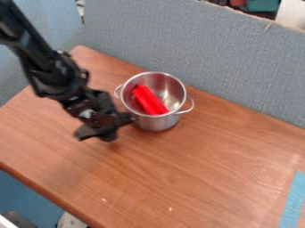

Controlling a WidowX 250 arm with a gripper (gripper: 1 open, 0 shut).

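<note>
A steel pot (170, 89) with two side handles stands toward the back of the wooden table. Inside it lies a red object (150, 102), with some dark part at its upper left end. My black gripper (95, 132) is low over the table, left and a little in front of the pot, blurred. It looks shut, with nothing visible between its fingers.
A grey padded wall (202, 62) runs along the back of the table (202, 178). The right and front of the table are clear. A strip of blue tape (292, 196) lies at the right edge.
</note>
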